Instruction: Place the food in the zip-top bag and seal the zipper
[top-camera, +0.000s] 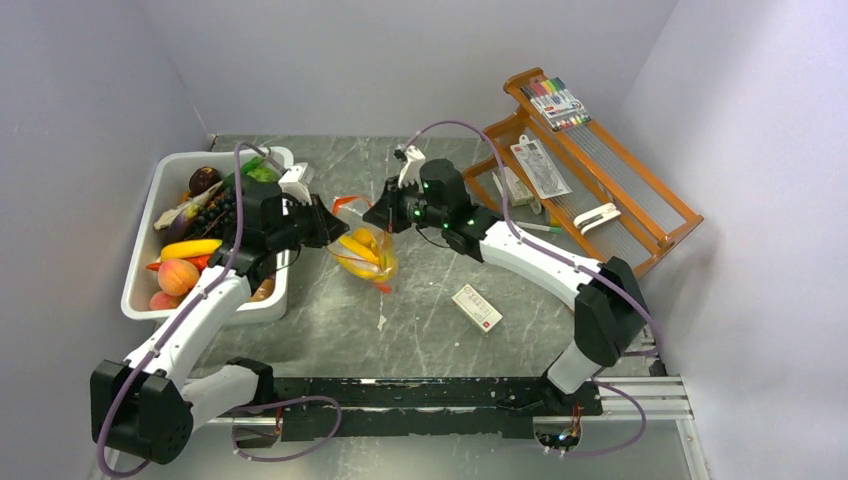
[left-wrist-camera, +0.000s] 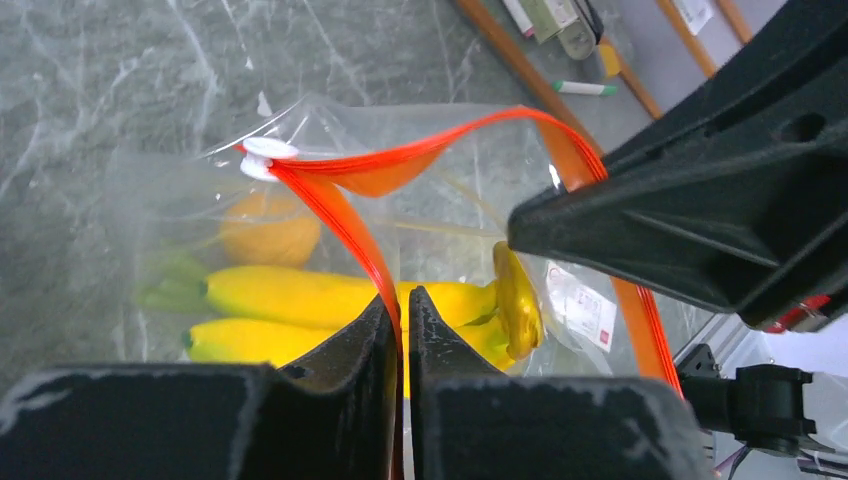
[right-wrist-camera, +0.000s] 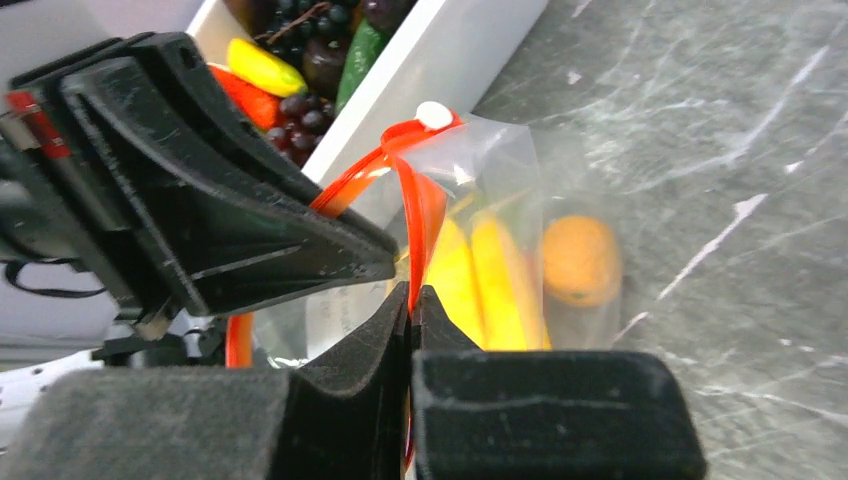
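A clear zip top bag (top-camera: 362, 268) with an orange-edged mouth hangs between the two grippers above the table. My left gripper is shut on one side of the orange rim (left-wrist-camera: 345, 228), which runs between its fingertips. On the opposite side, my right gripper is shut with the orange rim (right-wrist-camera: 424, 215) passing between its tips. The mouth gapes, and a white slider (left-wrist-camera: 268, 158) sits at one corner of it. Inside the bag are yellow banana-like pieces (left-wrist-camera: 290, 292) and a round orange fruit (right-wrist-camera: 582, 260).
At left stands a white bin (top-camera: 142, 262) full of play fruit and vegetables. A small white box (top-camera: 477, 307) lies on the table at front right. Behind it leans a wooden rack (top-camera: 640, 225) holding markers. The table's front middle is otherwise clear.
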